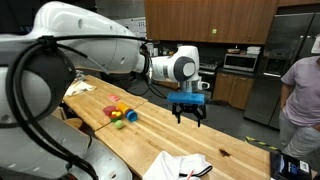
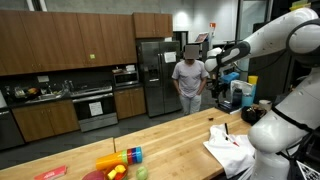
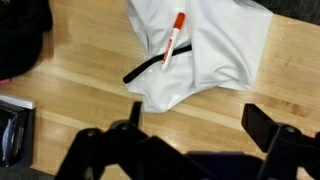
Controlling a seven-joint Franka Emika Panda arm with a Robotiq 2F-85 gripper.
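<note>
High over the wooden table, my gripper [image 1: 188, 118] points downward, its fingers apart and empty. Two black fingers [image 3: 132, 133] show at the bottom of the wrist view, with bare wood between their tips. A white cloth [image 3: 215, 45] lies spread on the table, ahead of the gripper in that view. On the cloth rest a white marker with a red cap [image 3: 173, 42] and a thin black strap-like item [image 3: 155, 64]. From the side, the cloth [image 1: 175, 167] sits well below the gripper, apart from it.
Colored items, including a blue-ended cylinder [image 1: 130, 115] and a green ball [image 1: 118, 124], stand at the table's far left. A dark device [image 3: 14, 130] lies near an edge. A person [image 1: 300, 95] stands beside the table. The table's middle is mostly clear.
</note>
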